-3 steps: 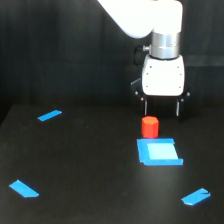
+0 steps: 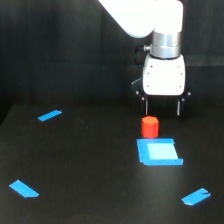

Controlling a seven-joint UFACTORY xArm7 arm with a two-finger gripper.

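Note:
A small red block (image 2: 150,127) stands on the dark table, at the upper left edge of a blue-bordered square (image 2: 143,155) with a pale centre. Above and slightly behind it, my white gripper (image 2: 164,106) hangs pointing down. Its two dark fingers are spread wide and nothing shows between them. The block lies lower in the view, nearer the left finger, and appears apart from the gripper. Dark fingers against the dark background make their tips hard to make out.
Blue tape strips mark the table: one at the far left (image 2: 50,115), another at the near left (image 2: 23,188) and a third at the near right (image 2: 196,197). The table between them is otherwise bare.

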